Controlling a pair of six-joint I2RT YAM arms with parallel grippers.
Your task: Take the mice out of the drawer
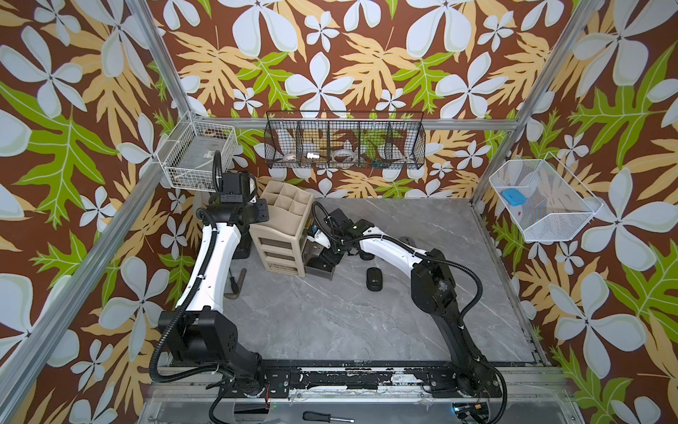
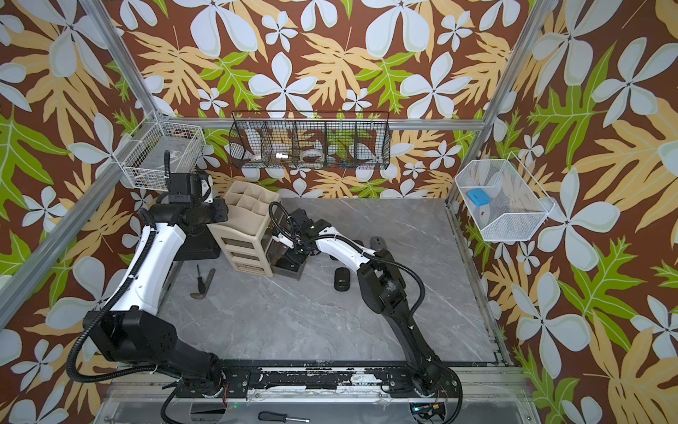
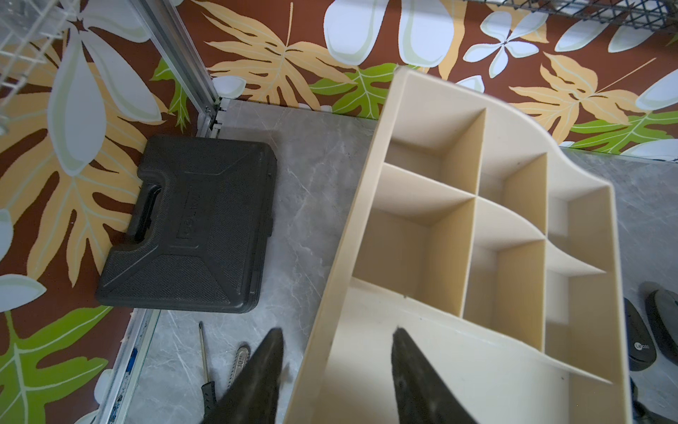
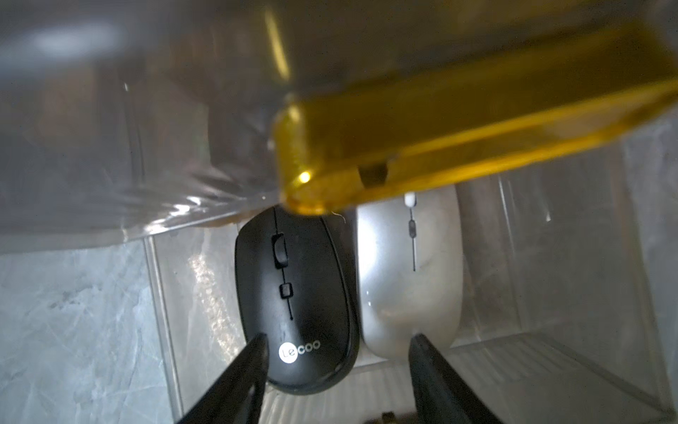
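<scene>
In the right wrist view a black mouse [image 4: 296,304] and a silver mouse [image 4: 409,282] lie side by side inside the clear pulled-out drawer [image 4: 162,311]. My right gripper points down over them, its fingers apart near the rear of the black mouse and the silver one; nothing is held. Another drawer with a yellow item overhangs the mice's front ends. Left of this, my left gripper hangs above the beige organizer [image 3: 438,304], fingers spread and empty. A black mouse [image 1: 374,279] lies on the grey table, others behind it partly hidden by my right arm.
A black case [image 3: 190,226] and a screwdriver [image 3: 204,374] lie left of the organizer. Wire baskets hang on the walls, including a white one [image 1: 547,201] at the right. The table's front and right areas are mostly clear.
</scene>
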